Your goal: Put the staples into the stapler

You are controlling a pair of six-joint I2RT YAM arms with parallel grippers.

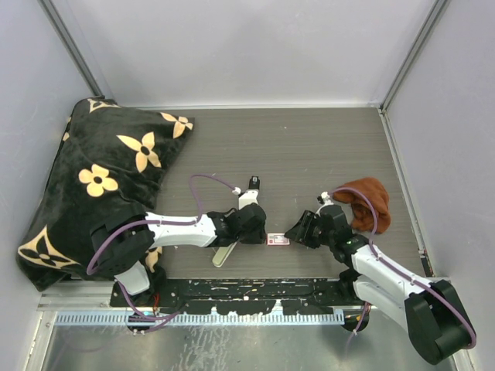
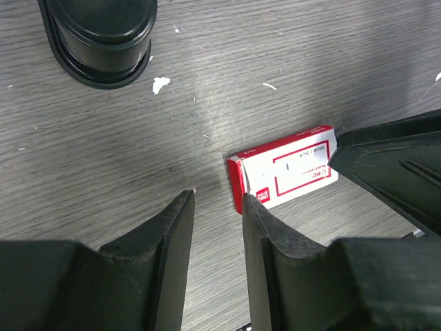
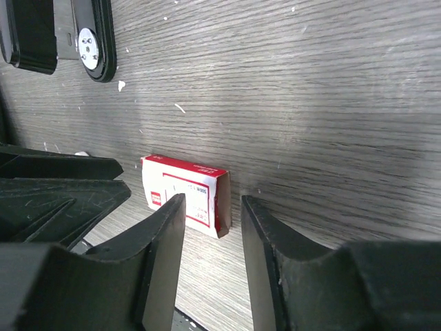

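The small red-and-white staple box (image 1: 278,239) lies flat on the table between my two grippers. In the left wrist view my left gripper is open, with bare table between its fingers; the tip of one overlaps the near end of the box (image 2: 293,165). The right wrist view has my right gripper with its fingers apart, and the end of the box (image 3: 189,189) shows between them; I cannot tell whether they touch it. Mostly hidden under the left arm is the stapler, its black end (image 1: 254,182) and pale strip (image 1: 223,255) showing.
A dark flowered cushion (image 1: 97,174) fills the left side, and a brown cloth (image 1: 366,202) lies at the right. The table behind the arms is clear. The two grippers are very close together, the box between them. White specks dot the table.
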